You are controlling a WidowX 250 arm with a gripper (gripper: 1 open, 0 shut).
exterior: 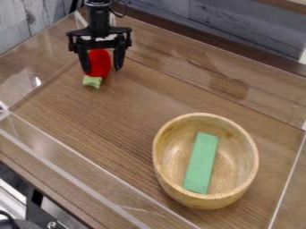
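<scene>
At the upper left, a red object [98, 63] rests with a small light green piece [91, 80] at its lower end on the wooden table [120, 134]. My black gripper [99, 55] is over the red object, its fingers on either side of its upper part; whether they press on it is too small to tell.
A round wooden bowl [174, 174] holding a long green block [199, 164] stands at the lower right. The middle and upper right of the table are clear. A dark cable lies at the lower left edge.
</scene>
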